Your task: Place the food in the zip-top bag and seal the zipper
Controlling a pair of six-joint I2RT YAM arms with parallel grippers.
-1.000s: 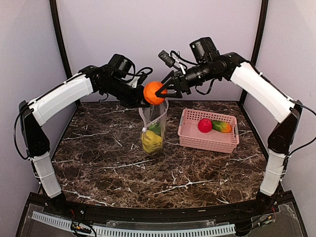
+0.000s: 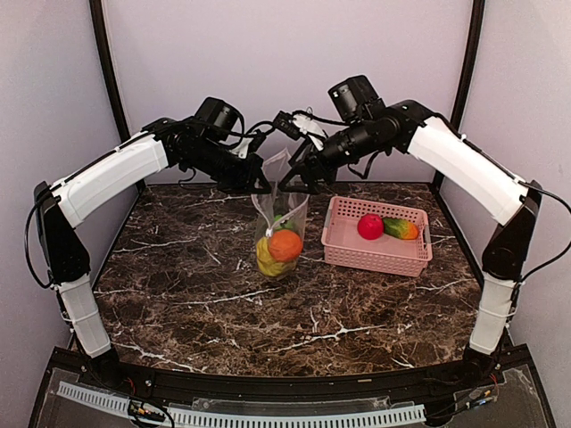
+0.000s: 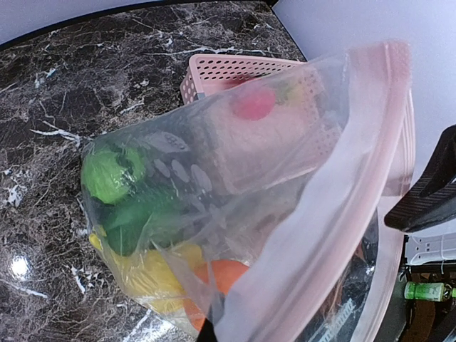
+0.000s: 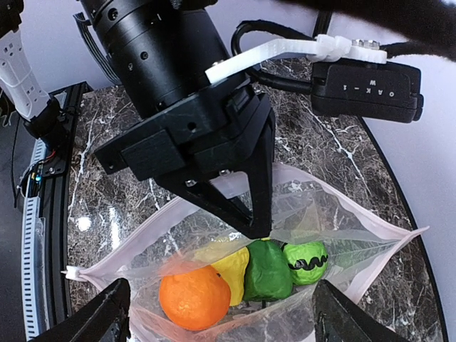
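Note:
The clear zip top bag [image 2: 260, 225] hangs upright, its mouth spread. Inside it lie an orange [image 4: 194, 298], a yellow item [image 4: 232, 275], a green pepper-like item [image 4: 268, 271] and a round green item [image 4: 306, 261]. My left gripper [image 2: 260, 186] is shut on the bag's rim, its fingers [image 4: 261, 203] pinching the plastic. Just above the mouth, my right gripper stands open with nothing between its fingers. In the pink basket [image 2: 375, 259] sit a red round item [image 2: 370, 226] and a green-and-orange, mango-like item [image 2: 401, 228].
The basket stands right of the bag on the dark marbled table [image 2: 196, 294]. Free room lies to the left and in front. Both arms are close together above the bag.
The orange was in my right gripper at the bag's mouth; now it lies inside the bag. My right gripper moved slightly left and opened. The left arm held still.

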